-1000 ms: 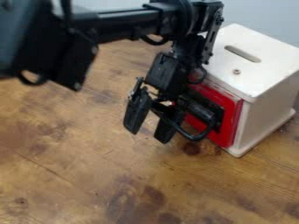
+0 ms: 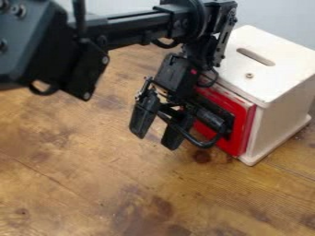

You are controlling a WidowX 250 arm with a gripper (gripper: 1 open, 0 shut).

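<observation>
A white wooden box [image 2: 274,72] with a slot in its top and a red front panel [image 2: 237,140] stands at the right. My black gripper [image 2: 161,124] hangs low in front of that red panel, its fingers pointing down toward the floor and apart from each other. I see nothing held between them. The gripper's body hides much of the panel, and I cannot tell whether it touches it.
The wooden surface [image 2: 74,175] is bare to the left and in front of the box. The arm crosses the top left of the view, and a pale wall is behind.
</observation>
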